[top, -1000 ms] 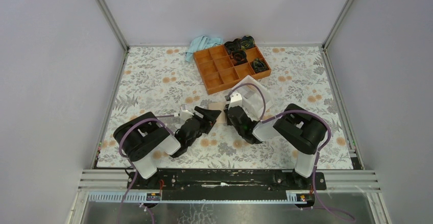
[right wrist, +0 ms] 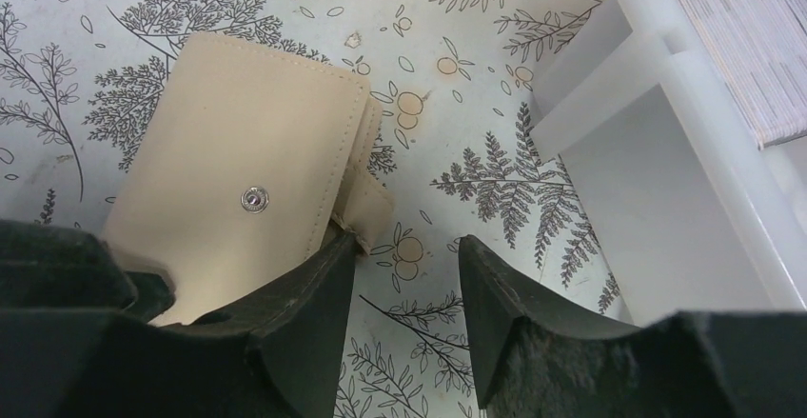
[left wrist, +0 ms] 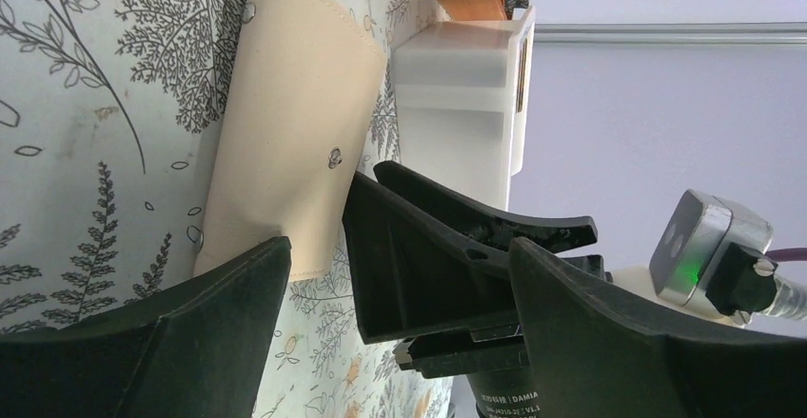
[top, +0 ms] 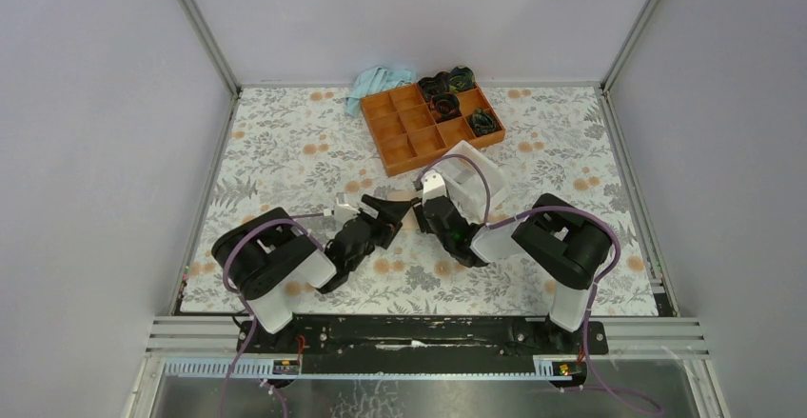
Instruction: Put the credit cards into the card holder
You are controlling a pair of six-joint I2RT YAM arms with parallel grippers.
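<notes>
The card holder point(right wrist: 238, 151), beige with a metal snap, lies on the patterned table, mostly covered by my grippers in the top view. In the left wrist view, the holder point(left wrist: 295, 104) reaches between the fingers of my left gripper, which is open. My right gripper is also open; one of its fingers point(right wrist: 324, 285) is against the holder's right edge, where a beige layer sticks out. Bare table shows between its fingertips. Upright in the white box point(right wrist: 685, 180) stands a stack of thin pale edges, likely the cards point(right wrist: 747, 47).
Behind the grippers stands an orange-brown compartment tray point(top: 404, 163) with several dark round items in its rear right part. A light blue cloth point(top: 379, 80) lies beside it. The white box is close to the right gripper. Table space is free at left and right.
My right gripper has shifted slightly left, closer to the left gripper and over the holder's right edge. The left arm has barely moved.
</notes>
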